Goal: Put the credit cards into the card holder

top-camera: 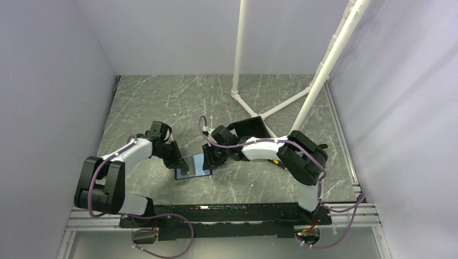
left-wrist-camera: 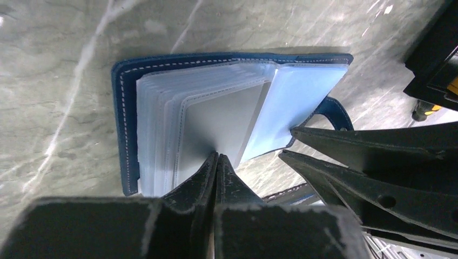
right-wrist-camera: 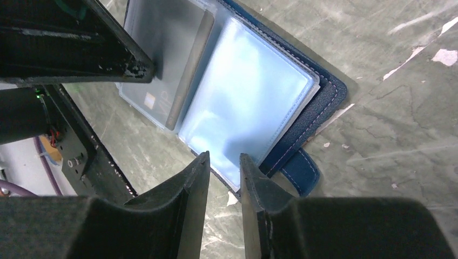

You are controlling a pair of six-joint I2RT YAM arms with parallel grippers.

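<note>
The card holder (top-camera: 199,164) lies spread open on the table, with a blue cover and clear plastic sleeves (left-wrist-camera: 162,97). In the left wrist view, my left gripper is shut, its tips over the greyish sleeve, with nothing showing between them. My right gripper is slightly open at the near edge of the pale blue page (right-wrist-camera: 254,86), and that page's edge shows through the gap. Contact there cannot be told. A small pale square mark (right-wrist-camera: 149,100) shows on the greyish sleeve. No loose card is clearly visible.
Behind the right arm stands an open black box (top-camera: 251,127), with a bit of white at its left corner. White pipes (top-camera: 286,102) rise from the table at the back right. The grey table (top-camera: 156,97) is clear at the back left. Both grippers are close together.
</note>
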